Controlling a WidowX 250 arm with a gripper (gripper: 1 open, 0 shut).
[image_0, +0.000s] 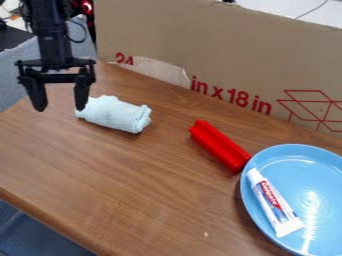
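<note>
My black gripper (59, 103) hangs at the upper left of the wooden table (147, 180), fingers spread with nothing between them. Just right of it lies a rolled pale blue cloth (115, 114). A red cylindrical object (219, 146) lies diagonally right of centre. On the blue plate (306, 180) at the right rests a white toothpaste tube (274, 202).
A large cardboard box (221, 55) stands along the back of the table. The middle and front of the table are clear. The table's left edge drops away at the lower left.
</note>
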